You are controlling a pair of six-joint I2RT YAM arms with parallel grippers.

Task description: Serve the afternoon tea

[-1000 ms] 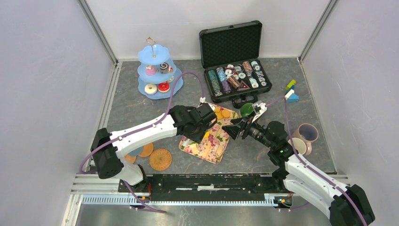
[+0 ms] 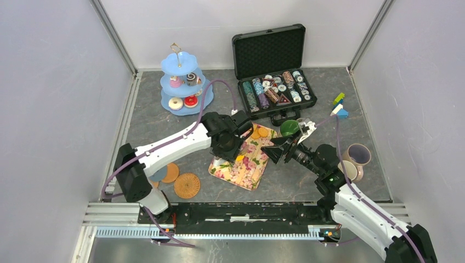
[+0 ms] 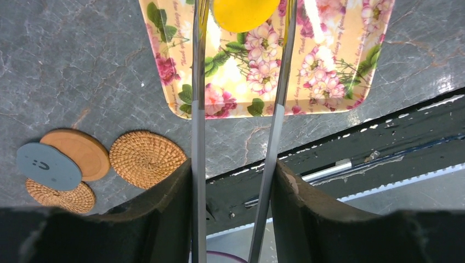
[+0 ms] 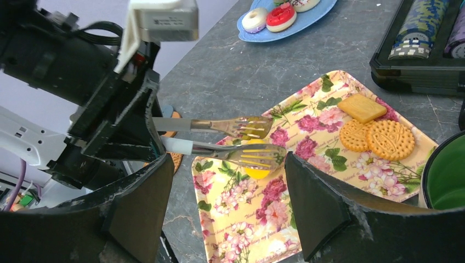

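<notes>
My left gripper is shut on silver tongs [image 4: 236, 156] with fork-like ends, whose grey-handled arms stand apart. A round yellow piece [image 3: 244, 12] shows between the arms in the left wrist view; whether they touch it cannot be told. Below lies the floral tray [image 3: 241, 82], bearing round biscuits [image 4: 390, 139] and a square cracker [image 4: 362, 107] near its far end. My right gripper stands open beside the tray's right edge, nothing between its fingers. The blue tiered stand [image 2: 180, 66] at the back left holds donuts [image 2: 191, 101] and small cakes [image 2: 175, 81].
Right of the tray, close to my right gripper, stands a green-lined cup [image 4: 449, 175]. An open poker-chip case [image 2: 277, 93] is behind. Woven coasters [image 2: 187, 186] lie front left. Mugs [image 2: 359, 154] and coloured blocks [image 2: 341, 112] stand at the right.
The left arm has shifted slightly to the right, and its gripper has turned a little over the tray. The right gripper has moved slightly to the right.
</notes>
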